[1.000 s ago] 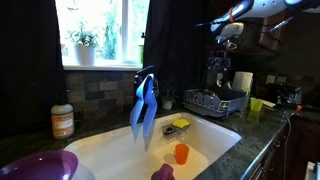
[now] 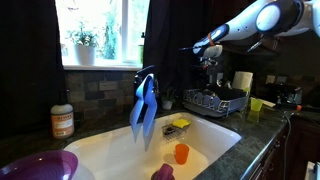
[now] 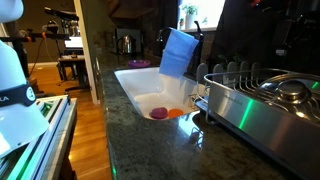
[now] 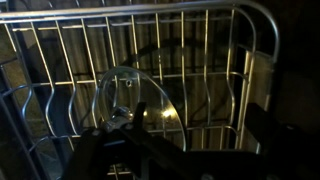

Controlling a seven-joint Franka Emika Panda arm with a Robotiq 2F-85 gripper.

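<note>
My gripper (image 2: 210, 76) hangs over the metal dish rack (image 2: 215, 103) in the first exterior view. In the wrist view my gripper is open, its dark fingers standing apart at the bottom with nothing seen held between them. Behind them a clear glass lid or bowl (image 4: 118, 82) leans among the wires of the rack (image 4: 205, 20); its lower part is covered by the gripper. From the second exterior view, the rack (image 3: 245, 108) carries a round shiny lid-like piece (image 3: 292, 90), and my fingers cannot be made out there.
A white sink (image 2: 115, 155) holds an orange cup (image 2: 181, 153) and a dark red item (image 2: 163, 173). A blue cloth-like item (image 2: 144, 105) hangs at the faucet. A yellow-green cup (image 2: 256, 104) stands beside the rack. Dark countertop (image 3: 150, 145) lies bare in front.
My arm and gripper have come down toward the rack and shifted left in the first exterior view. The sink and the things around it look the same.
</note>
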